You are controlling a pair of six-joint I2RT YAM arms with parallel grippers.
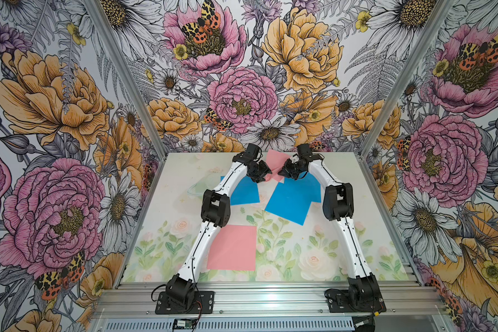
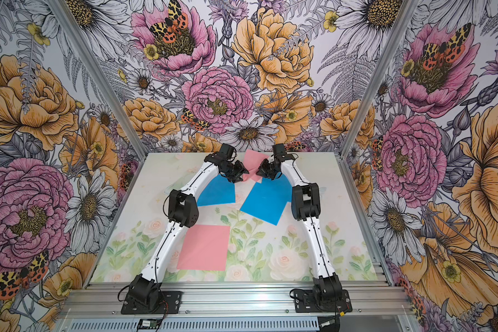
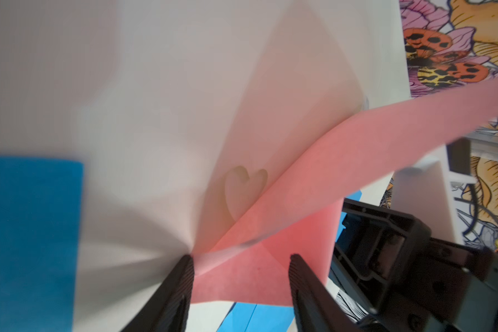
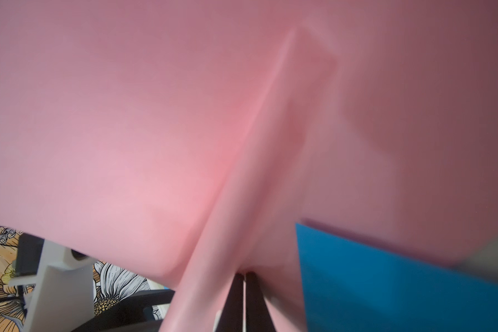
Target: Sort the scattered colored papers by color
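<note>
At the far middle of the table, a pink paper (image 1: 275, 158) is creased and partly lifted between both grippers. In the left wrist view its raised edge (image 3: 337, 160) curls up past my left gripper, whose fingers stand apart, open, at the sheet's near part. A narrow fold runs down the pink sheet (image 4: 121, 138) to my right gripper, whose fingers are shut side by side; whether paper is pinched between them is hidden. Blue papers lie under the left arm (image 1: 246, 192) and at the centre right (image 1: 289, 202). Another pink paper (image 1: 232, 247) lies flat in front.
My two grippers are close together at the far side, with the patterned wall behind. Bare floral table (image 1: 285, 249) shows at the front middle and right.
</note>
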